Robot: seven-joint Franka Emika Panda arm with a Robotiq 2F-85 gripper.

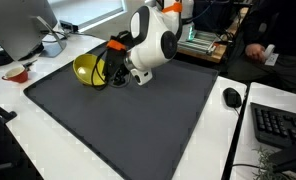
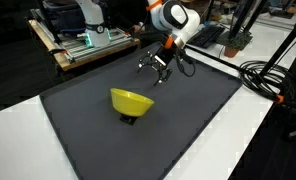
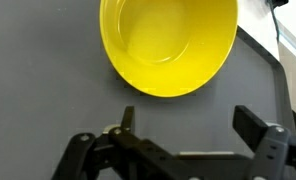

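A yellow bowl (image 1: 86,68) is at the far left of the dark tray in exterior view 1. In exterior view 2 the bowl (image 2: 133,104) appears tipped, with a small dark thing (image 2: 127,120) showing below its rim. My gripper is open, its black fingers wide apart, with only grey tray surface visible between them. The bowl (image 3: 168,55) fills the top of the wrist view, just ahead of the fingertips and apart from them. Low over the tray beside the bowl, the gripper (image 1: 121,82) is partly hidden among cables in exterior view 1.
A red cup (image 1: 16,74) stands outside the tray at the left. The dark tray (image 1: 128,130) is bare across its front and middle. Coiled black cable (image 2: 268,78) lies outside it. A mouse (image 1: 232,98) and keyboard (image 1: 278,129) sit off to the right.
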